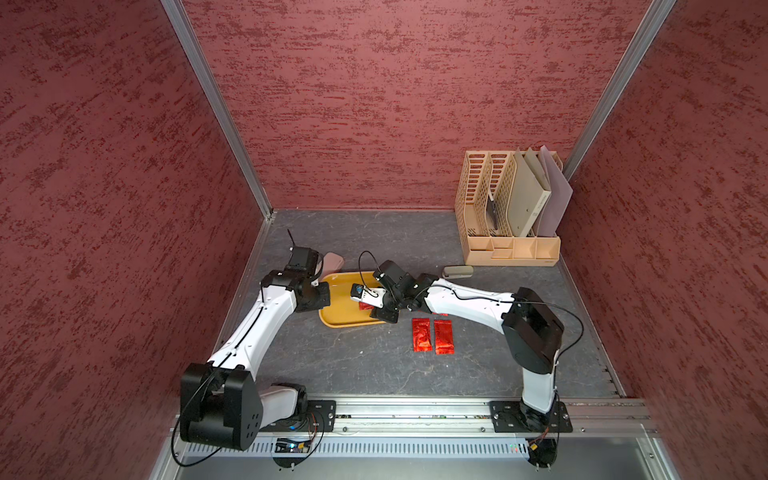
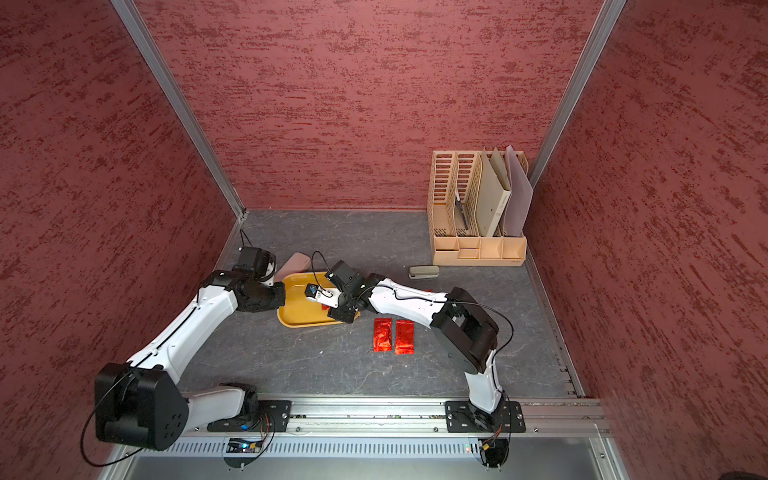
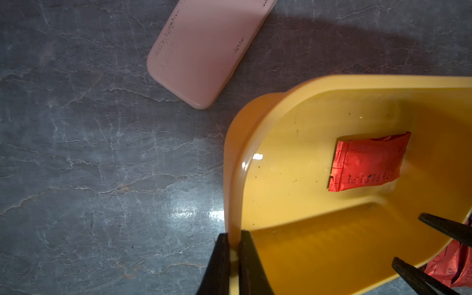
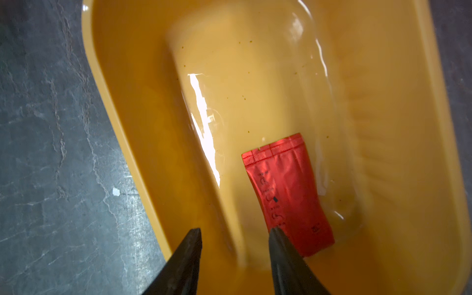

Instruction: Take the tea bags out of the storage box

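Note:
The storage box, a yellow tray [image 1: 339, 314], stands left of the table's middle. On its floor lies a single red tea bag, also plain in the left wrist view. My left gripper is shut on the box's thin left rim, one finger on either side. Over the box's right part hangs my right gripper, open and empty, just beside and above the red bag. From the top left view this gripper covers much of that bag. Taken-out tea bags [image 1: 421, 334] lie flat to the right of the box; the arm hides others.
Behind the box's left end lies a pink object [image 3: 209, 46]. A small pale case [image 1: 457, 272] rests behind the right arm. The wooden organizer [image 1: 512, 252] with folders stands at the back right. Bare table lies in front of the box.

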